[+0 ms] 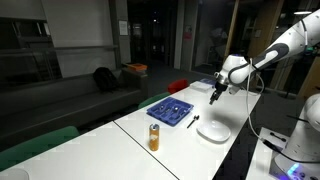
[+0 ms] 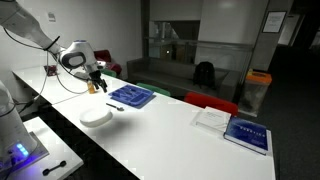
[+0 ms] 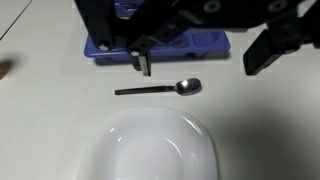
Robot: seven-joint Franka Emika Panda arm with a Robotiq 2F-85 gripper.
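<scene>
A black-handled spoon (image 1: pixel 193 121) lies on the white table between the white plate (image 1: pixel 213 130) and the blue tray (image 1: pixel 175 110). The wrist view looks down on the spoon (image 3: pixel 187 87), its bowl to the right, with the plate (image 3: pixel 155 145) below it and the tray (image 3: pixel 208 42) behind. My gripper is open, a wide empty gap between its fingers. In exterior view 1 the gripper (image 1: pixel 213 98) hangs above the table, to the right of the spoon and touching nothing.
An orange bottle (image 1: pixel 154 137) stands left of the plate. In exterior view 2, a white box (image 2: pixel 212 118) and a blue box (image 2: pixel 247 135) rest farther right. Bare table lies between them and the plate. A sofa (image 1: pixel 70 95) stands behind.
</scene>
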